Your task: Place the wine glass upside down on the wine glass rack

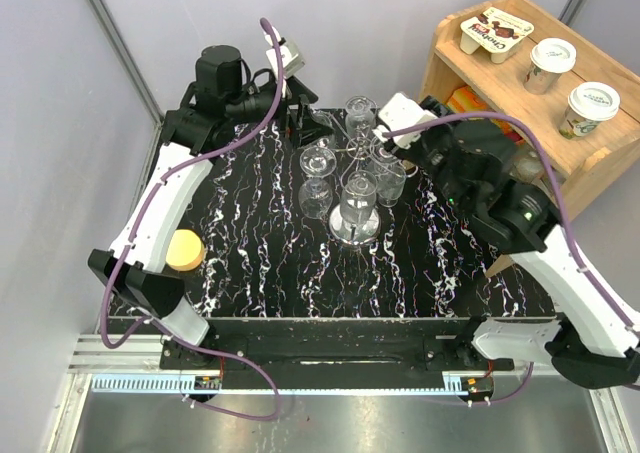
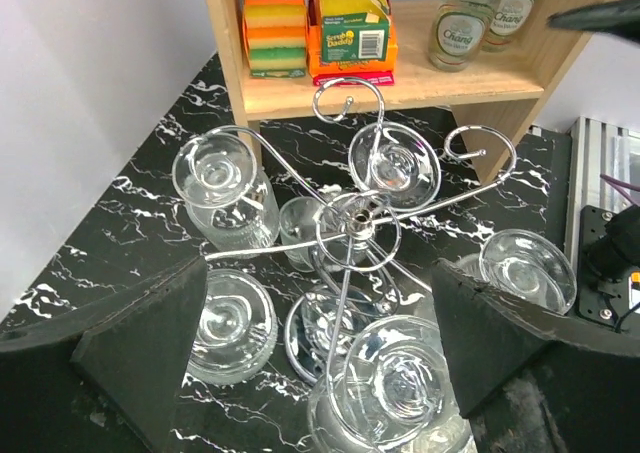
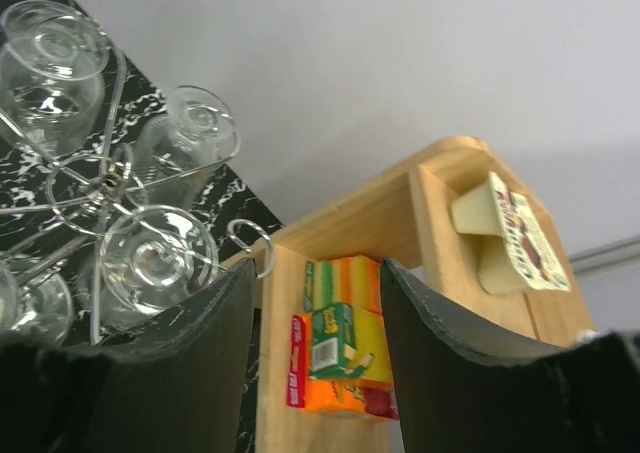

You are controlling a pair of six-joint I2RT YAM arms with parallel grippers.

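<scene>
A chrome rack [image 2: 358, 223] with curled arms holds several upside-down glasses, among them an upper-left glass [image 2: 225, 193] and a front glass [image 1: 357, 201] in the middle. My left gripper is open above the rack's left side, with glasses below and between its fingers in the wrist view; none is visibly gripped. My right gripper is open, high at the rack's right beside the shelf, with nothing held between its fingers. In the top view the right arm hides part of the rack's right side.
A wooden shelf [image 1: 480, 68] at the back right holds sponge packs [image 2: 350, 35], bottles, cups and a yogurt pack. A yellow round object [image 1: 185, 250] lies at left. The black marble table [image 1: 250, 273] is clear in front.
</scene>
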